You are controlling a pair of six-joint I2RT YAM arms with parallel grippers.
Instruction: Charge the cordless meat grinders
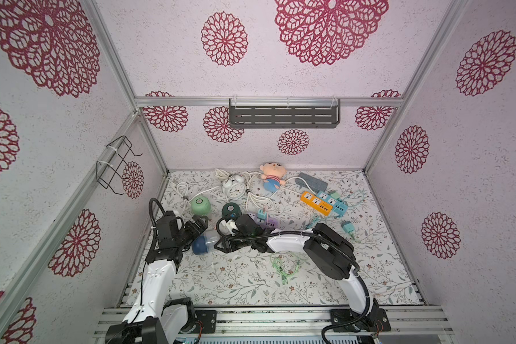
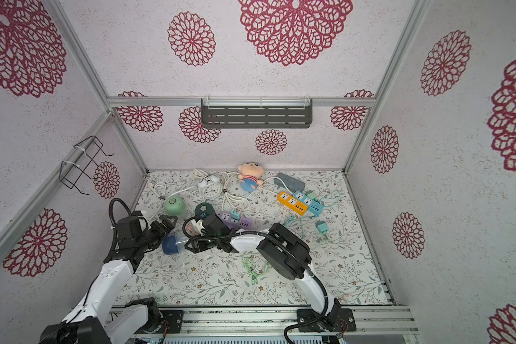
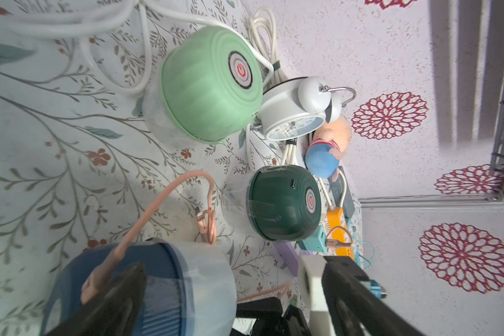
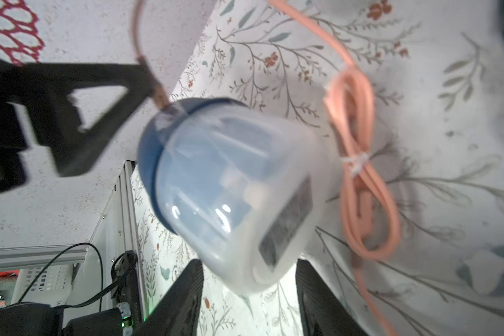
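The blue grinder [image 1: 200, 244] lies on its side between my grippers, a pink cable [image 3: 151, 207] rising from its body in the left wrist view. My left gripper [image 1: 199, 226] is open just above it. My right gripper is at the clear cup's end of that grinder; its fingers are shut far enough to frame the cup's lower edge, but what lies between them is unclear. A bundled pink cable [image 4: 364, 184] lies alongside. A light green grinder [image 3: 210, 84] and a dark green grinder [image 3: 285, 204] stand behind.
Power strips in orange [image 1: 312, 203], blue [image 1: 338, 209] and purple [image 1: 271, 223] lie right of centre. An alarm clock [image 1: 233, 184], white cords and a plush doll [image 1: 272, 177] line the back. The front table has free room around a green cable [image 1: 283, 272].
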